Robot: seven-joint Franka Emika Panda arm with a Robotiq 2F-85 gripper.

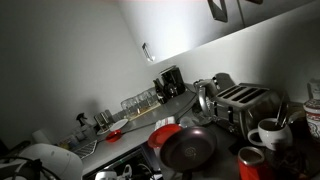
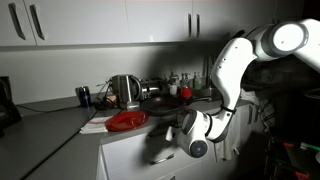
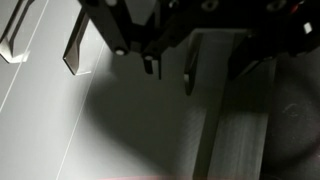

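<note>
My gripper hangs at the top of the wrist view, in front of pale cabinet fronts, with its dark fingers apart. A slim handle-like piece [image 3: 190, 72] shows in the gap between them; whether it touches either finger cannot be told. Two more metal handles, one bent [image 3: 76, 45] and one at the left edge [image 3: 12, 30], stand out from the fronts. In exterior view 2 the arm [image 2: 232, 75] bends down before the counter, its wrist [image 2: 198, 147] low beside a drawer front with a handle [image 2: 162, 158]. Exterior view 1 mostly hides the gripper at its bottom edge.
On the counter above are a red plate [image 2: 126, 121], a dark pan [image 1: 188, 148], a toaster [image 1: 247, 103], a white mug [image 1: 271, 134] and a red canister [image 1: 253, 162]. Glasses [image 1: 138, 104] stand farther along. Upper cabinets [image 2: 120, 20] hang overhead.
</note>
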